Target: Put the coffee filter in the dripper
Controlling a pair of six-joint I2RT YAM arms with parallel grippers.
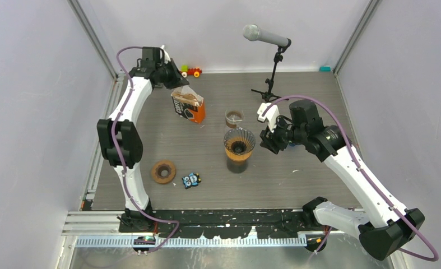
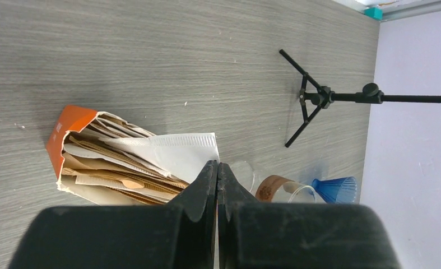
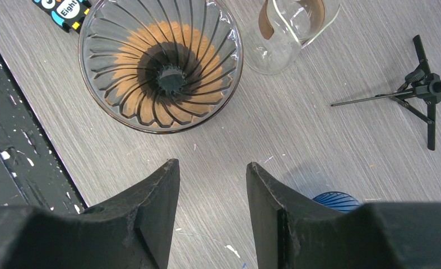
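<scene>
The orange and black box (image 1: 188, 106) stands at the back left, packed with brown and white paper filters. A white coffee filter (image 2: 176, 152) sticks up from it, its corner at the tips of my left gripper, which is shut on that thin paper. Part of the filter is still inside the box. Near the middle of the table, the clear ribbed dripper (image 3: 218, 73) sits empty on a carafe with an orange-brown band. To its right in the top view, my right gripper is open, with nothing between its fingers.
A glass beaker (image 1: 234, 116) stands just behind the dripper, and a microphone stand (image 1: 271, 84) farther back. A brown ring (image 1: 163, 171) and a small blue toy (image 1: 191, 180) lie at the front left. A blue ribbed cone (image 3: 337, 200) is near the right gripper.
</scene>
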